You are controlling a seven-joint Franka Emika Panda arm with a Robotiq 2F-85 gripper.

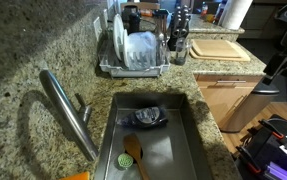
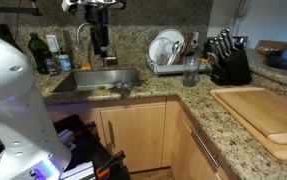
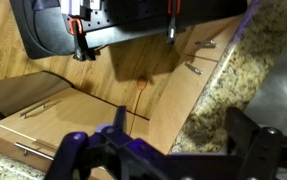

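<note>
My gripper stands open in the wrist view, its dark fingers far apart and nothing between them. In exterior view 2 the gripper [image 2: 99, 40] hangs high, in front of the sink [image 2: 93, 80]. Only part of the arm [image 1: 283, 65] shows at the right edge of exterior view 1. Inside the sink [image 1: 188, 150] lie a dark bottle with a label [image 1: 148, 117], a green slotted head [image 1: 132, 147] of some utensil and a wooden spoon [image 1: 138, 163].
A dish rack [image 1: 133, 70] with plates stands behind the sink. Right of it are a glass [image 2: 191, 70], a knife block [image 2: 230, 65] and cutting boards [image 2: 263, 110]. The faucet [image 1: 68, 110] curves over the left side. A thin orange item [image 3: 141, 85] lies on the floor.
</note>
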